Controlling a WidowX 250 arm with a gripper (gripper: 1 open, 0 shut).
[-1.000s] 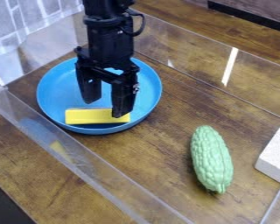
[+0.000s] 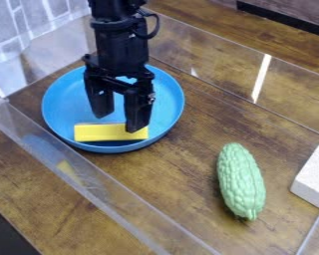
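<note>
The black gripper [image 2: 120,105] hangs low over a blue plate [image 2: 67,105], its fingers pointing down just above or at a yellow block [image 2: 103,132] that lies in the front part of the plate. Whether the fingers touch the block, or how wide they stand, is hard to make out against the dark body.
A green bitter melon [image 2: 241,181] lies on the wooden table to the right, with a white block [image 2: 313,177] at the far right edge. Clear plastic walls border the work area. The table [image 2: 229,110] is bare behind the melon.
The gripper has shifted very slightly to the left. The plate, yellow block and melon have not visibly moved.
</note>
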